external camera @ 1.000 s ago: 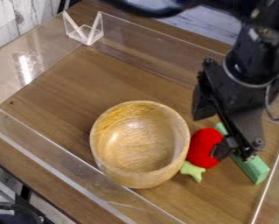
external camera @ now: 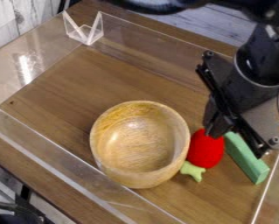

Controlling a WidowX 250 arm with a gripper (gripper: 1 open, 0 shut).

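Note:
A wooden bowl [external camera: 136, 144] sits in the middle of the wooden tray floor, empty. Just right of it lies a red rounded toy [external camera: 205, 150] with a pale green leafy end [external camera: 193, 171]. A green block [external camera: 246, 159] lies at the right, beside the red toy. The black gripper [external camera: 236, 127] hangs over the red toy and green block at the upper right, partly covering them; nothing shows held in it, and its fingers look shut.
Clear plastic walls [external camera: 83, 182] border the wooden floor. Bare floor [external camera: 83, 87] lies open at the upper left and behind the bowl.
The gripper has shifted and tilted above the red toy, uncovering more of the green block. The bowl, toy and block stay in place.

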